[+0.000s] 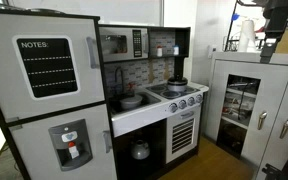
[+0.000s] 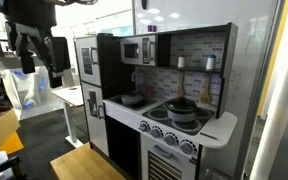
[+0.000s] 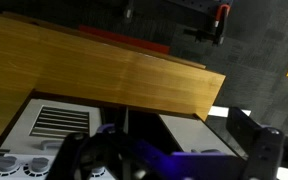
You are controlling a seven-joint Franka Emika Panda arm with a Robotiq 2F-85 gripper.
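Note:
My gripper (image 2: 40, 68) hangs high at the left in exterior view 2, well apart from the toy kitchen. Its fingers stand wide open in the wrist view, with nothing between them. A dark lidded pot (image 2: 182, 108) rests on the stovetop (image 2: 191, 125). In exterior view 1 a pan (image 1: 131, 102) lies in the sink area, and a silver kettle (image 1: 140, 150) sits in the open compartment below. The microwave (image 1: 123, 43) and the white fridge (image 1: 59, 70) appear closed. The oven door (image 2: 167, 162) is shut too.
Small jars (image 2: 211, 62) stand on the upper right shelf, with wooden utensils (image 2: 181, 85) hanging beneath. A white cabinet (image 1: 252, 105) stands to the right in exterior view 1. The wooden surface (image 2: 84, 163) before the kitchen looks clear.

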